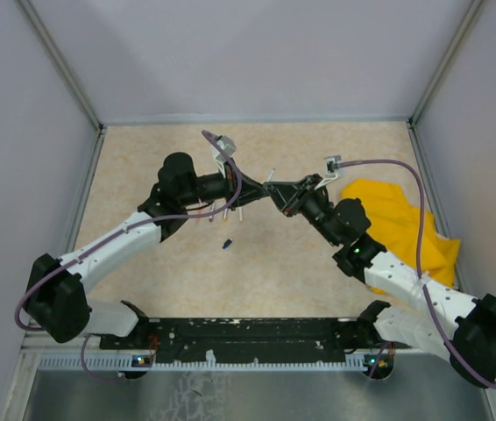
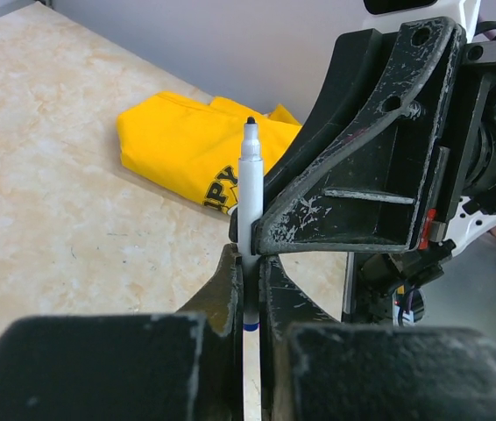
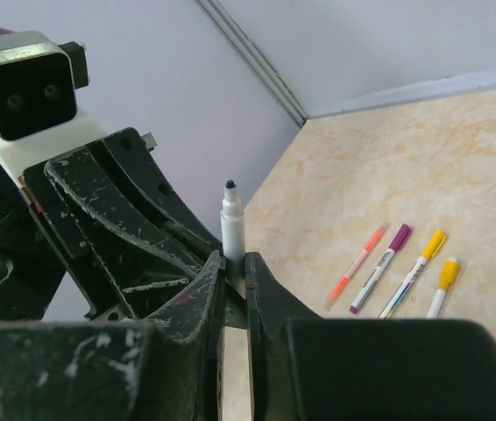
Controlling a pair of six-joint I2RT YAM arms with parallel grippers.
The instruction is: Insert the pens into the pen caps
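Note:
A white pen (image 2: 250, 189) stands upright, its dark tip at the top and a blue end at the bottom. My left gripper is shut on its lower body. At the same pen, my right gripper has its fingers on either side of the barrel; whether they still press on it is hard to see. In the top view both grippers meet around the pen (image 1: 271, 174). A small dark blue cap (image 1: 227, 244) lies alone on the table.
Several pens lie on the table: an orange one (image 3: 356, 265), a purple-capped one (image 3: 381, 269), a yellow-capped one (image 3: 413, 274) and another with a yellow cap (image 3: 443, 287). A yellow cloth bag (image 1: 401, 232) rests at the right. The front middle is clear.

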